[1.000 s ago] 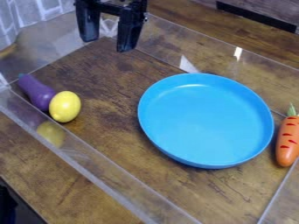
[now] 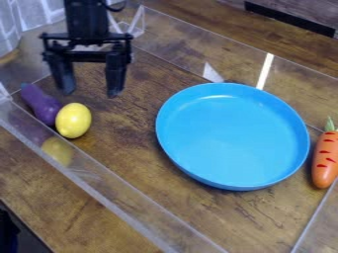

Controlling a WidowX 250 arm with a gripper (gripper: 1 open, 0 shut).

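Note:
My gripper point(image 2: 85, 65) hangs at the upper left, open, its two dark finger assemblies spread apart with nothing between them. It is slightly blurred and sits above a yellow lemon point(image 2: 74, 121) and a purple eggplant point(image 2: 42, 103), which lie side by side on the wooden surface. A round blue plate point(image 2: 232, 136) lies at the centre right, empty.
An orange carrot point(image 2: 325, 160) lies at the far right beside the plate. Clear transparent walls point(image 2: 132, 208) border the work area. Bare wood lies between the lemon and the plate and along the back.
My gripper has come down from the top centre toward the left, closer to the lemon and eggplant. The objects on the surface have not moved.

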